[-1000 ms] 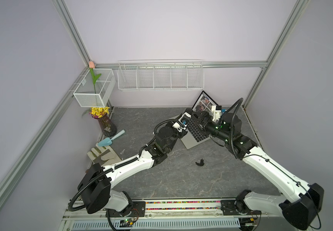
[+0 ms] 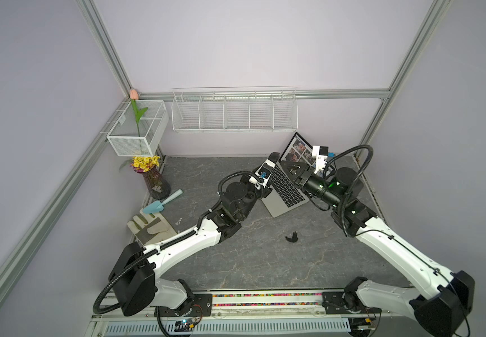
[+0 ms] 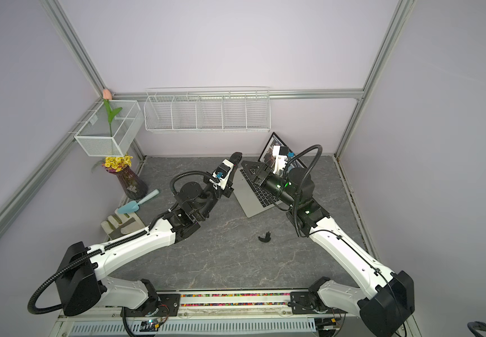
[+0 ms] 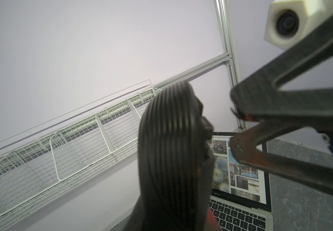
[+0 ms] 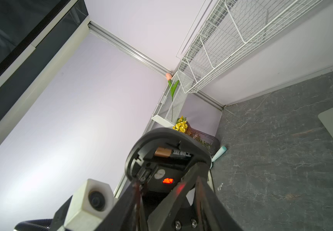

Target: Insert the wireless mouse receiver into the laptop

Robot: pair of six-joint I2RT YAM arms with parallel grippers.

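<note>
A black wireless mouse [image 4: 170, 154] is held up over the laptop with my left gripper [image 2: 271, 163] shut on it. Its underside [image 5: 166, 136] faces the right wrist camera, showing an open battery bay, a battery and a glowing red light. Facing that underside, my right gripper stands part open and apart from the mouse, with no object clearly visible between its fingertips. I cannot make out the receiver in any view. Below both grippers, the open laptop [image 2: 275, 205] sits angled on the table, its keyboard partly covered by the arms.
Bare grey table lies in front of the laptop, apart from a small curved black piece [image 2: 291, 237]. A glove [image 2: 150, 224], a light-blue trowel [image 2: 154, 207] and a flower vase [image 2: 155, 184] occupy the left side. Wire baskets [image 2: 234, 112] hang at the back.
My left gripper has lifted the mouse slightly away from the laptop since a second ago. The right gripper drew back slightly to the right.
</note>
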